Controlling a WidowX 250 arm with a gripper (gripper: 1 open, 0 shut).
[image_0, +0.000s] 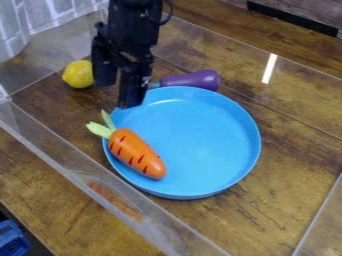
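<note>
My black gripper (118, 70) hangs open over the upper left of the blue plate, between a yellow lemon (78, 75) and a purple eggplant (194, 81), partly in front of both the plate's far side and the wood. An orange toy carrot (136, 154) with pale green leaves lies on the left part of the blue plate (207, 140). The eggplant lies behind the plate.
A wooden table (281, 200) fills the scene, with free room at the right and back. A clear plastic edge runs along the left and lower left, with a small blue object (8, 240) in the bottom left corner.
</note>
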